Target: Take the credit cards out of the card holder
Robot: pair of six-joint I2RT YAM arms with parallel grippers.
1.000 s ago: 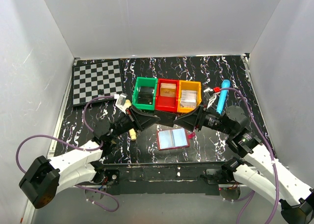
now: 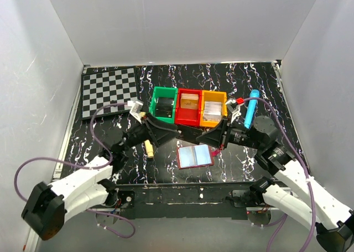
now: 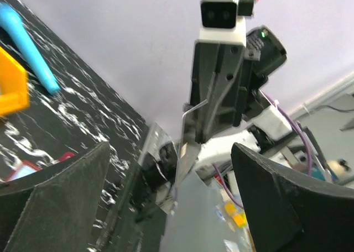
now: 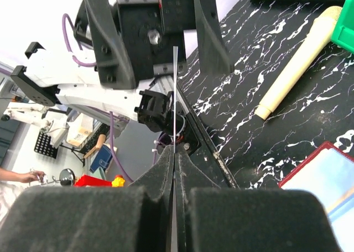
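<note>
The card holder (image 2: 194, 156), red-edged with clear sleeves, lies open on the table below both grippers. A thin dark card (image 2: 189, 133) hangs in the air above it, between the two grippers. Seen edge-on in the right wrist view, the card (image 4: 175, 97) rises as a fine line from the fingertips of my right gripper, which is shut on it. My left gripper is open and faces the right one, its fingers (image 3: 66, 191) wide apart. The card's thin edge shows in the gap ahead of those fingers; contact with them cannot be told.
Green (image 2: 164, 104), red (image 2: 188, 117) and yellow (image 2: 213, 107) bins stand behind the grippers, with cards in the red and yellow ones. A checkered board (image 2: 109, 90) lies back left, a blue cylinder (image 2: 251, 108) at right, a cream cylinder (image 2: 149, 148) near the left gripper.
My right gripper came slightly left toward the left one. The left arm is blurred and has shifted a little. The card holder has stayed in place.
</note>
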